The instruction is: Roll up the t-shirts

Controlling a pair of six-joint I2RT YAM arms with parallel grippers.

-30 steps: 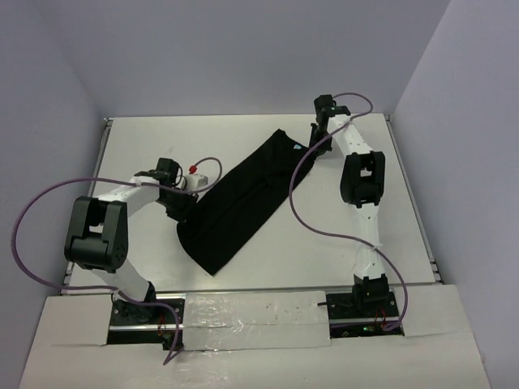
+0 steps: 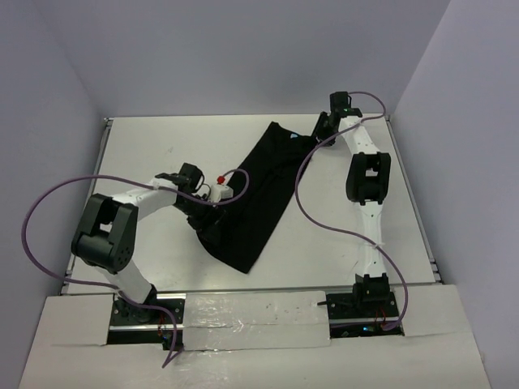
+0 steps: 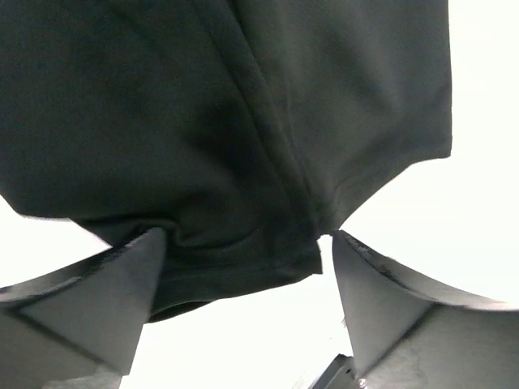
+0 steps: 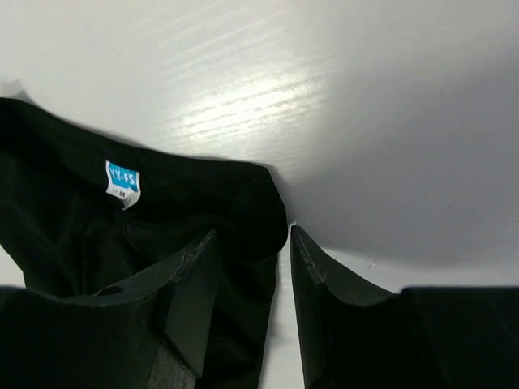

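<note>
A black t-shirt (image 2: pixel 263 207), folded into a long strip, lies slanting across the white table from the far middle down to the near left. My left gripper stands open over the near-left end; the shirt's dark hem (image 3: pixel 243 279) shows between its widely spaced fingers. At the far end my right gripper is open around the shirt's corner (image 4: pixel 263 207), with cloth lying partly in the gap and partly behind the left finger. Close to that corner sits a small blue and white label (image 4: pixel 123 182).
Bare white table (image 2: pixel 357 235) spreads to the right of the shirt, with more at the far left. Purple cables (image 2: pixel 340 230) loop above the table from both arms. Grey walls (image 2: pixel 227 57) stand at the back and sides.
Over the last second, the left gripper and the shirt's near end shifted right, and the strip now lies steeper. The right gripper moved slightly right and away from the front. Some folds have bunched.
</note>
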